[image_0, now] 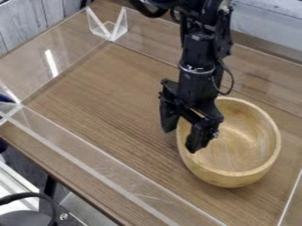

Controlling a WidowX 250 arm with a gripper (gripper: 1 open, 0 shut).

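My black gripper (189, 119) reaches down over the left rim of a large tan bowl (236, 172), its fingers spread open. The small green object is hidden from sight, and I cannot tell whether anything lies between the fingers.
A wooden table (83, 115) fills the view, with wide free room on the left. A clear plastic piece (108, 26) stands at the back left. Dark cables lie at the lower left corner.
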